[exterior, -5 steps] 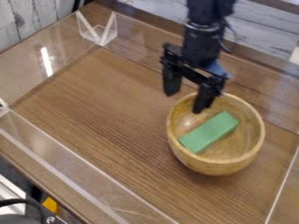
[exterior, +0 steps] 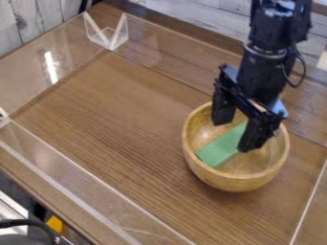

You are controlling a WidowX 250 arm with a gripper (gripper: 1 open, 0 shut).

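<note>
A yellow wooden bowl (exterior: 263,167) sits on the wooden table at the right, with a flat green rectangular piece (exterior: 221,145) lying inside it. My black gripper (exterior: 248,117) hangs over the bowl's back part, its dark fingers spread open. I cannot tell whether the fingertips touch the bowl or anything in it.
A blue part of the gripper is partly hidden behind its black parts. A small white wire-like item (exterior: 107,31) stands at the back left. The left and middle of the table are clear.
The gripper has moved from behind and left of the bowl to over it, and lower in the view. The bowl and green piece show little change.
</note>
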